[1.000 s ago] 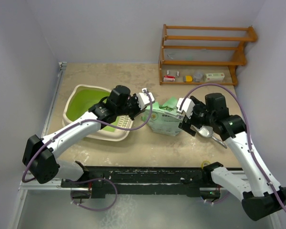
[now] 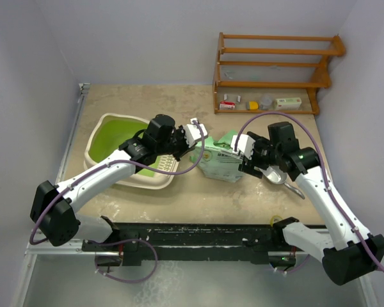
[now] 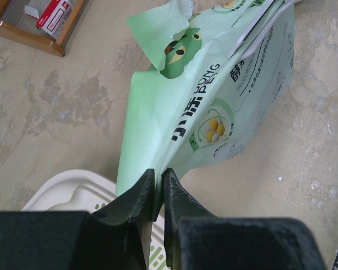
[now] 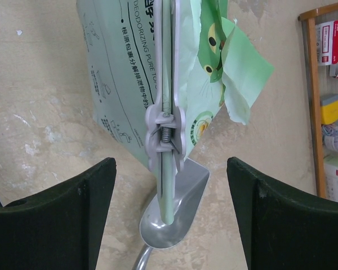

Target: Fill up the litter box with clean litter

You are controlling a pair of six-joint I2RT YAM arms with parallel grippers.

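Note:
A pale green litter bag (image 2: 219, 163) lies on the table, its folded top edge fastened by a lilac clip (image 4: 166, 135). My left gripper is shut on the left end of the bag's top edge. My right gripper stands open at the other end, with the clip and bag edge between its spread fingers. The white-and-green litter box (image 2: 115, 141) sits at left, partly under the left arm. A metal scoop (image 4: 174, 214) lies beside and below the bag in the right wrist view.
A wooden shelf (image 2: 269, 80) with small items stands at the back right. Bare table (image 2: 179, 99) lies behind the bag, and more is clear along the front.
My right gripper and arm have shifted slightly inward and up in the top view over the last second. The left arm and bag look unchanged.

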